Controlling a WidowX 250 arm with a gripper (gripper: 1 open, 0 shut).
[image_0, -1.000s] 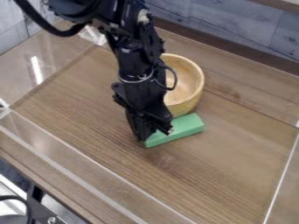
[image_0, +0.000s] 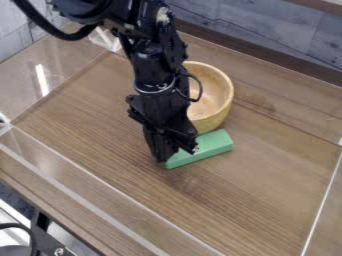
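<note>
My black gripper (image_0: 160, 148) reaches down to the middle of the wooden table, its fingertips low at the left end of a green rectangular block (image_0: 203, 144). The fingers look close together; whether anything is between them is hard to see. Behind the arm stands a tan bowl (image_0: 219, 92), partly hidden by it.
The wooden table (image_0: 254, 200) is clear at the front, left and right. A wall (image_0: 281, 30) runs along the back right.
The gripper has shifted very slightly; the block and bowl look the same.
</note>
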